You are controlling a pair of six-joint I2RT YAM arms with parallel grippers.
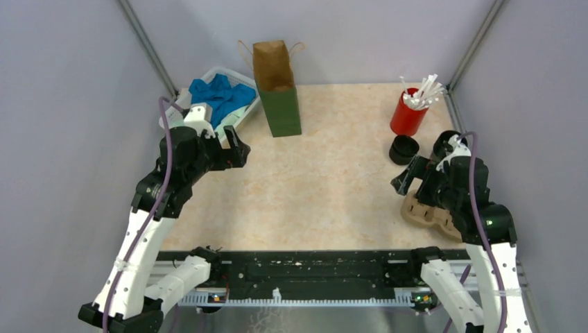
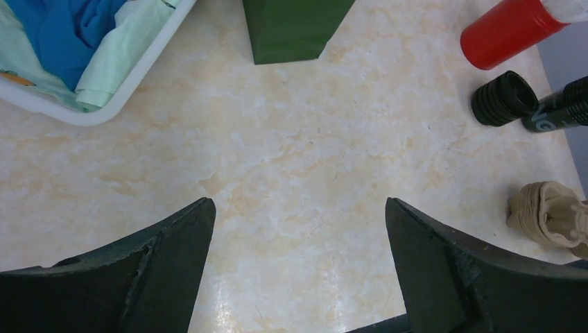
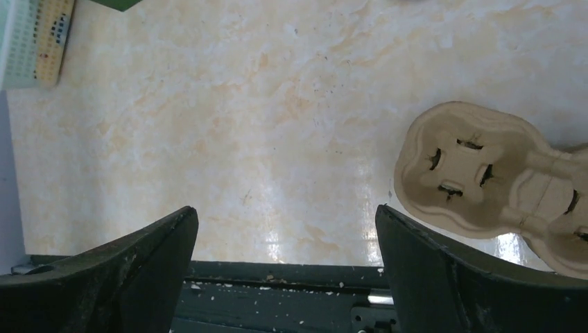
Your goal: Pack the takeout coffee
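Observation:
A green paper bag (image 1: 277, 111) stands open at the back centre. On the right are dark cups (image 1: 403, 150), stacked, with more black pieces to the right of them, and a stack of cardboard cup carriers (image 3: 451, 208) near the front edge. A red holder (image 1: 405, 118) with white wrapped straws stands behind the cups. My left gripper (image 1: 236, 146) hangs open over the left of the table, nothing between its fingers. My right gripper (image 1: 409, 173) hangs open and empty above and left of the carriers, partly hiding them in the top view.
A white basket (image 2: 97, 114) with blue and pale green cloths sits at the back left. The middle and front left of the tabletop (image 1: 319, 187) are clear. Grey walls border both sides.

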